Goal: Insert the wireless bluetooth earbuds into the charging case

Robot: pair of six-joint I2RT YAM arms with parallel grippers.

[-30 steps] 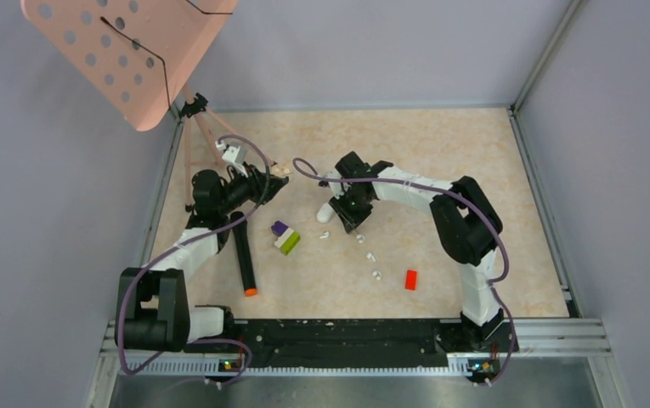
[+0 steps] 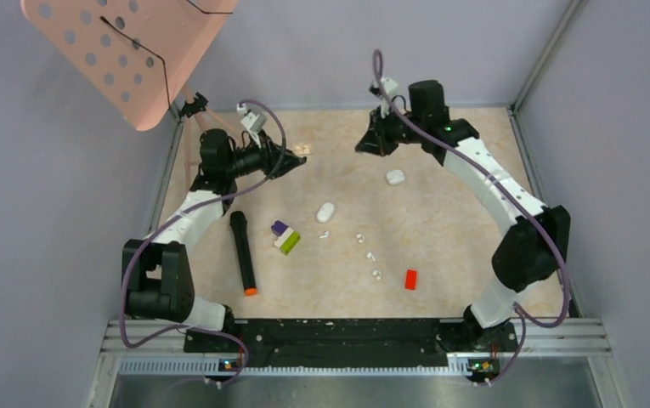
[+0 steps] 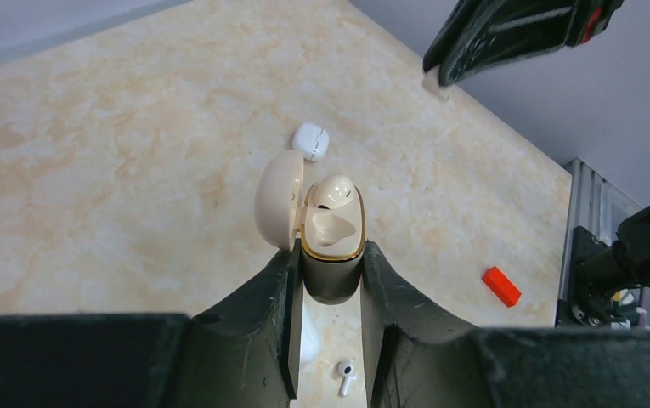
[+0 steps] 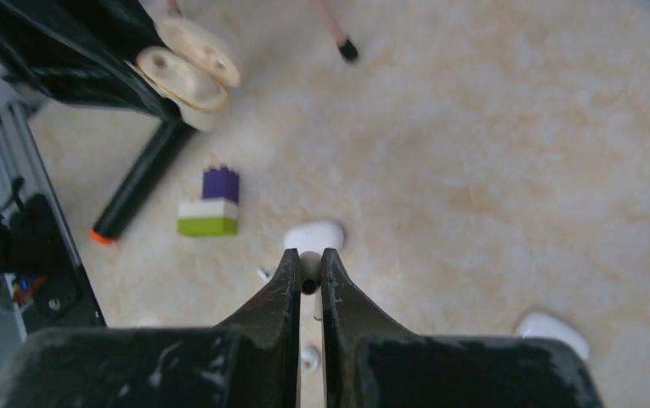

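Observation:
An open white charging case (image 3: pixel 279 195), with a gold rim, is held upright in my left gripper, which is shut on it; in the top view it is at the left-center (image 2: pixel 302 150). My right gripper is shut on a small white earbud, raised at the back center in the top view. Loose earbuds (image 2: pixel 360 238) (image 3: pixel 344 378) lie on the table, along with white closed cases (image 2: pixel 325 212).
Purple, white and green blocks (image 2: pixel 285 237), a black microphone (image 2: pixel 243 252) and a red block (image 2: pixel 411 279) lie on the table. A pink perforated stand (image 2: pixel 126 51) fills the back left. The back middle is clear.
My right arm has risen from the table's middle toward the back right with the earbud. My left gripper with the case has moved slightly toward the back and right.

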